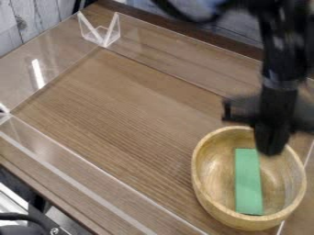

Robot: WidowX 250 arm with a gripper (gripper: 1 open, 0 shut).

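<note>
My black gripper (pixel 267 115) is blurred, raised above a yellow wooden bowl (pixel 211 191) at the lower right of the camera view. A green rectangular block (pixel 248 184) lies inside the bowl. The gripper's fingers are shut; no object shows in them.
The wooden table (pixel 110 119) is mostly clear to the left and behind the bowl. Clear plastic pieces are at the far back left and along the edges.
</note>
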